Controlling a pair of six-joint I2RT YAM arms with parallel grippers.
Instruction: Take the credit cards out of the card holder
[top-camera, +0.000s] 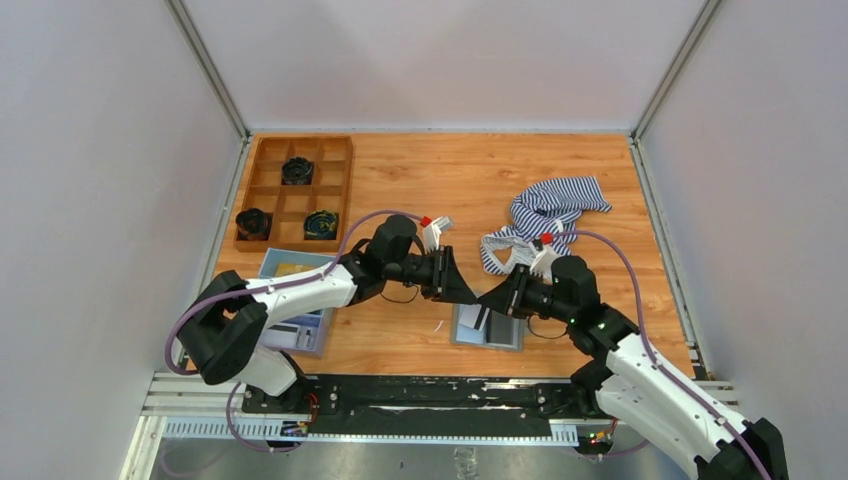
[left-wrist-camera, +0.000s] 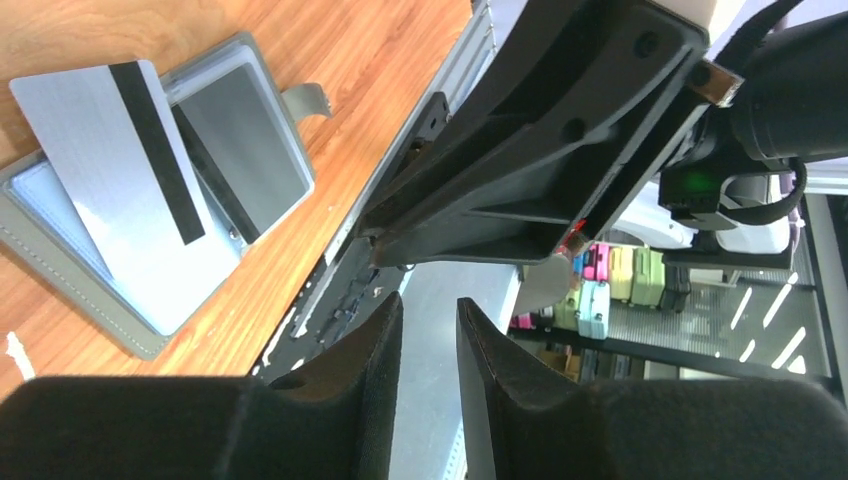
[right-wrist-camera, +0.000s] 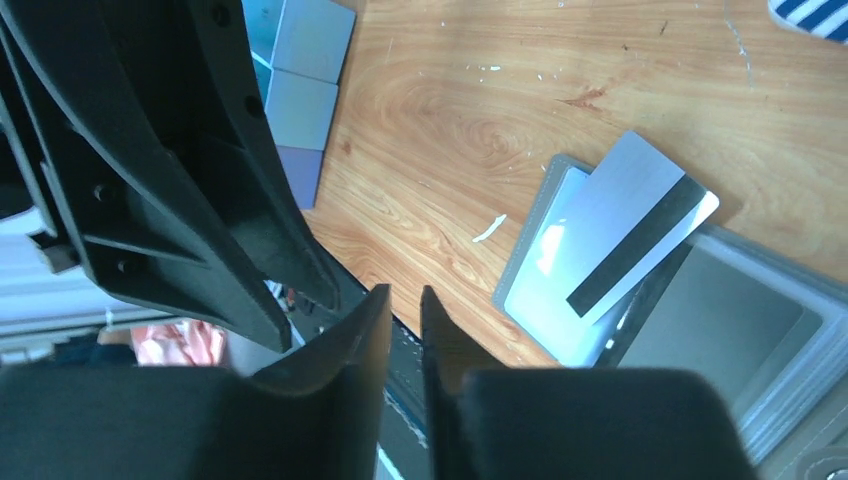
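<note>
The grey card holder lies unfolded on the table. A white card with a black stripe rests slanted over its light-blue side and sticks out past one edge; the right wrist view shows the same card. Whether any of it sits inside a pocket I cannot tell. Another dark-striped card shows in the clear pocket of the other half. Close together above the holder's far edge are my left gripper and my right gripper. Both have a narrow gap between their fingers and nothing in it.
Left of the holder stands a light-blue divided box, partly under my left arm. A wooden compartment tray with several dark round items is at the back left. Striped cloth lies behind my right gripper. The back middle is bare.
</note>
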